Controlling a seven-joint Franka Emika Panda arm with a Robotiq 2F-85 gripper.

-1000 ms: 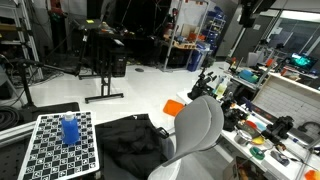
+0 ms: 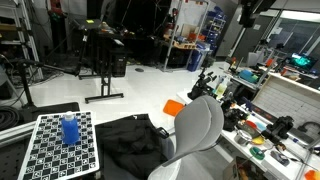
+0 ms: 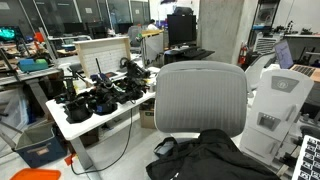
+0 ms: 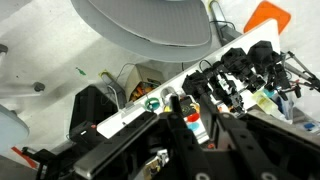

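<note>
My gripper shows as dark fingers along the bottom of the wrist view, open, with nothing seen between them. It hangs high above the floor, over the region of the cluttered table and the chair. A grey chair (image 4: pixel 150 22) fills the top of the wrist view. Black cloth (image 2: pixel 133 137) lies crumpled on the chair's seat, and the same cloth (image 3: pixel 212 157) shows in exterior view 2. An upright blue bottle (image 2: pixel 70 129) stands on a checkered board (image 2: pixel 52 152) at the lower left, apart from the gripper.
A long white table (image 3: pixel 100 120) is crowded with black devices. A blue bin (image 3: pixel 38 134) stands on the floor at the left. An orange flat piece (image 2: pixel 173 107) lies on the floor. Open floor (image 2: pixel 145 88) stretches behind the chair.
</note>
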